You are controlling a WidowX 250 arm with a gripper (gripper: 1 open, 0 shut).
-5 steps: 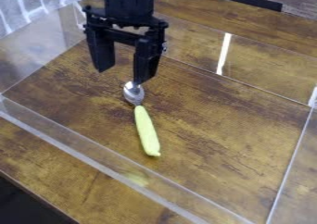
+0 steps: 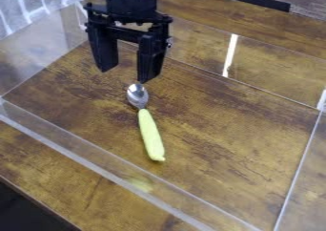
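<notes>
A spoon (image 2: 149, 130) with a pale yellow-green handle and a silver bowl lies on the wooden floor of the enclosure, its bowl toward the back. Above and behind it hangs the black gripper (image 2: 126, 68), its two fingers pointing down and set wide apart, with nothing visible between them.
The wooden surface (image 2: 242, 130) is bordered by low transparent walls, with bare room to the right, left and front of the spoon. A white slatted piece stands at the back left, and a black strip lies at the back right.
The gripper has risen slightly and shifted a little left. The spoon has not moved.
</notes>
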